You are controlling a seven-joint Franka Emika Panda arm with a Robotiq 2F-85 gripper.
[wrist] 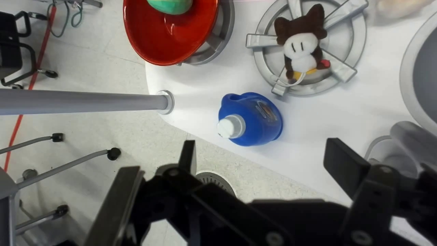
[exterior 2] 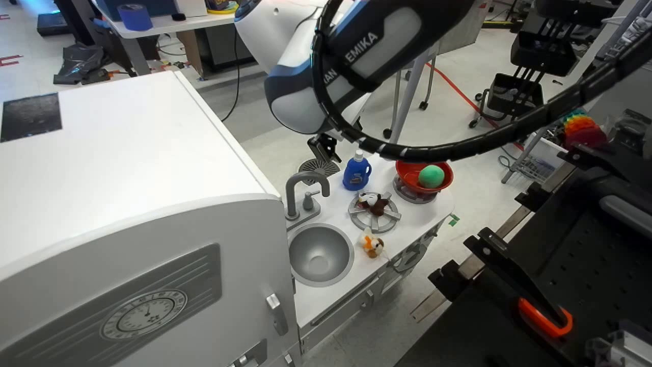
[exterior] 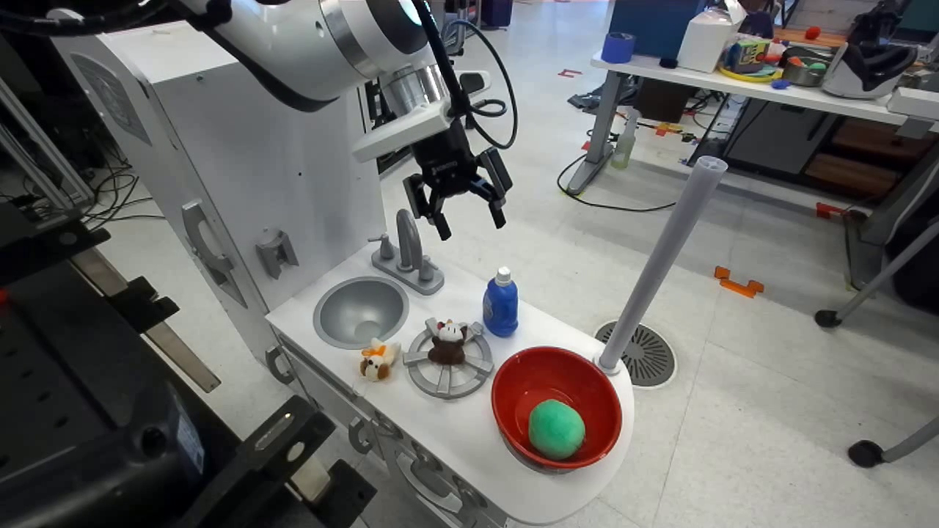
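High over the counter's back edge, my gripper (exterior: 473, 227) stands open with nothing between its fingers. In the wrist view the blue bottle (wrist: 256, 119) with a white cap is upright on the counter, apart from the fingers. A brown and white plush toy (exterior: 448, 342) rests on the grey burner ring (exterior: 445, 392). Between burner and sink sits a tan and white plush dog (exterior: 376, 361) with an orange bow. The red bowl (exterior: 519, 387) holds a green ball (exterior: 556, 430) at the counter's rounded end.
The grey sink (exterior: 361, 299) and its faucet (exterior: 408, 242) lie towards the white cabinet (exterior 2: 122, 159). A grey post (exterior: 662, 259) rises beside the red bowl. Bare counter shows between the bottle and the faucet.
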